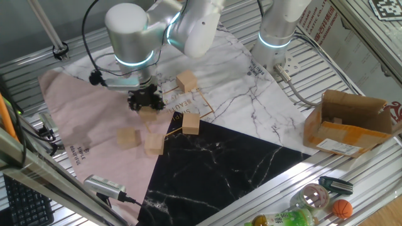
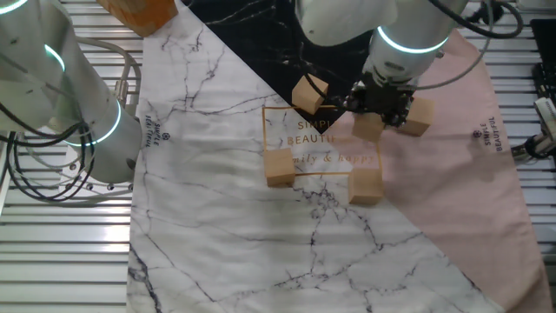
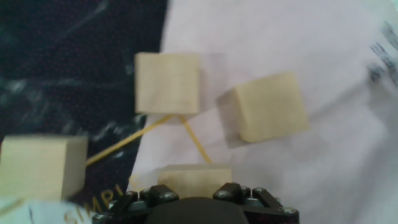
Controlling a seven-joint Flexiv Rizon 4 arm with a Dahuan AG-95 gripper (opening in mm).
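Note:
Several plain wooden blocks lie on the cloth. Low in the wrist view, one wooden block [image 3: 194,177] sits directly in front of my gripper, its lower corners covered by the fingers [image 3: 166,195]. Exterior view 1 puts my gripper [image 1: 146,102] right above this block [image 1: 147,115]; whether the fingers grip it does not show clearly. Farther out are a second block [image 3: 168,84] near a corner of the gold line, a third block [image 3: 270,106] on pink cloth, and another block [image 3: 37,168] at the left. A further block [image 1: 186,80] rests on the white marble part.
An open cardboard box [image 1: 348,122] stands on the right. At the lower right are a green-labelled bottle [image 1: 289,218], a tape roll [image 1: 313,196] and a small orange ball [image 1: 342,208]. My arm's base [image 1: 271,50] stands behind. The black cloth [image 1: 213,169] is clear in front.

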